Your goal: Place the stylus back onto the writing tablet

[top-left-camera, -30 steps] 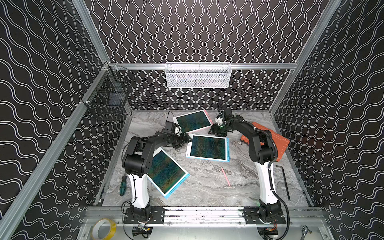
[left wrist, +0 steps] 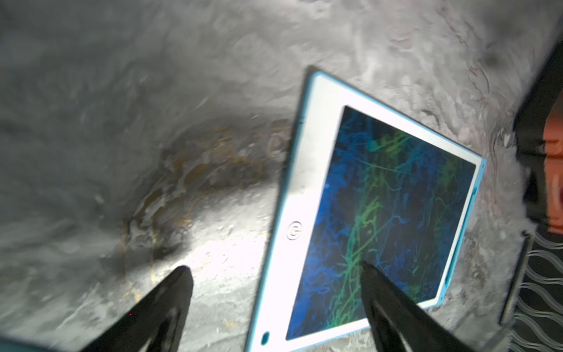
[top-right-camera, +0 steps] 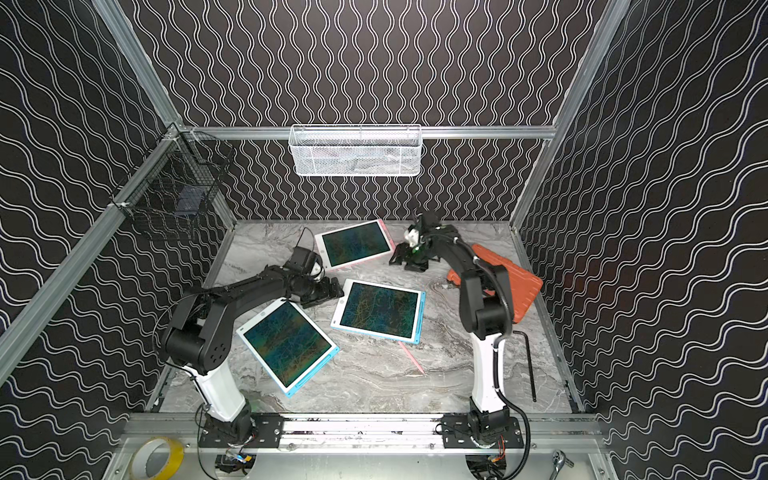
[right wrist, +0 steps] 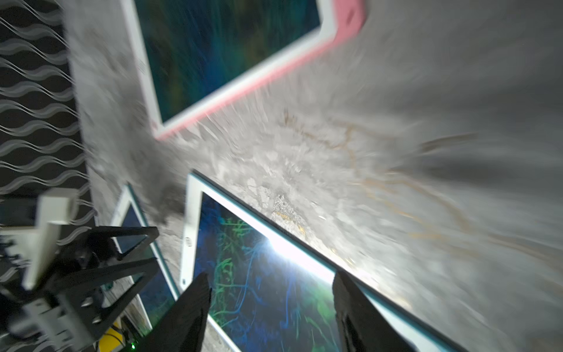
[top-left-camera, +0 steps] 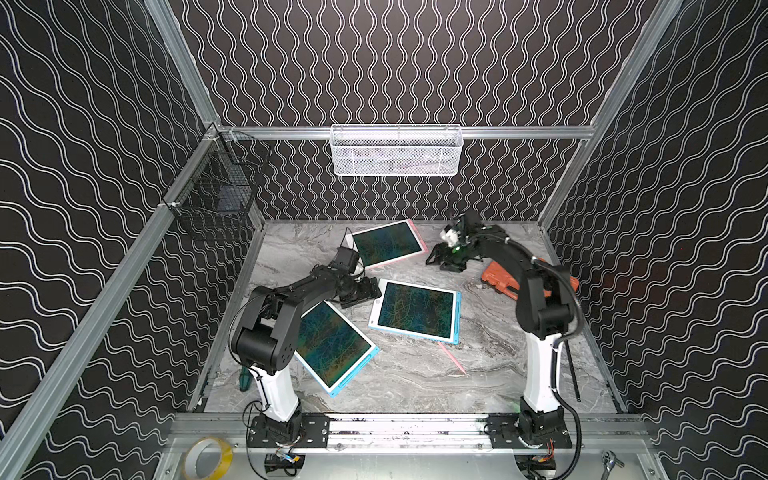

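A thin pink stylus [top-left-camera: 453, 357] lies on the marble table, its upper end at the front edge of the middle blue-edged tablet [top-left-camera: 415, 310]. Whether that end is tucked under the tablet, I cannot tell. Behind stands a pink-edged tablet [top-left-camera: 388, 243]; a second blue-edged tablet [top-left-camera: 334, 346] lies at the left. My left gripper [top-left-camera: 373, 291] is near the middle tablet's left corner, fingers apart and empty in the left wrist view. My right gripper [top-left-camera: 445, 262], open and empty, is over the table behind that tablet, right of the pink-edged one.
An orange case [top-right-camera: 512, 281] lies at the right under the right arm, with a black bar [top-right-camera: 529, 368] in front of it. A green-handled tool [top-left-camera: 245, 378] sits at the left, partly hidden. The front middle of the table is clear around the stylus.
The middle tablet has slid toward the front and turned slightly; the stylus has tilted a little, its upper end now meeting the tablet. My right gripper has swung right, away from the tablet.
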